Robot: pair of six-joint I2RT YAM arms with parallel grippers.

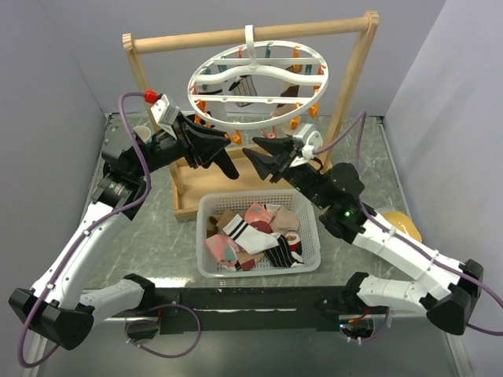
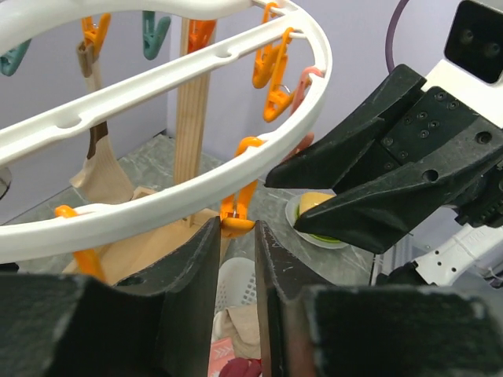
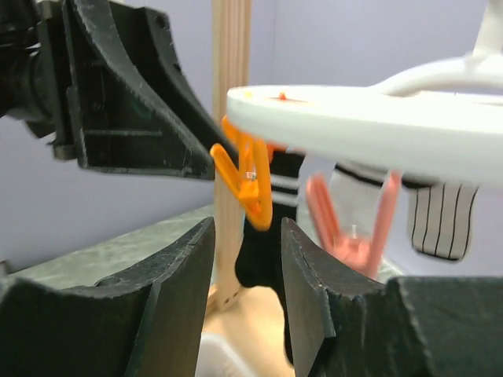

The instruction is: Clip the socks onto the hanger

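Observation:
The white round hanger [image 1: 253, 99] with coloured clips hangs from the wooden rack. My left gripper has its fingertips around the bottom of an orange clip [image 2: 236, 220] on the rim; whether it grips it is unclear. My right gripper is part open just to the right of that clip, with its fingertips pointing toward it. A black sock with white stripes [image 3: 259, 259] hangs behind. Other socks hang from clips farther back. A white striped sock [image 1: 244, 234] lies atop the socks in the basket [image 1: 204, 259].
A wooden tray [image 1: 186, 212] sits under the rack behind the basket. A plate with a yellow item [image 1: 399, 225] is at the right. Grey walls stand on both sides.

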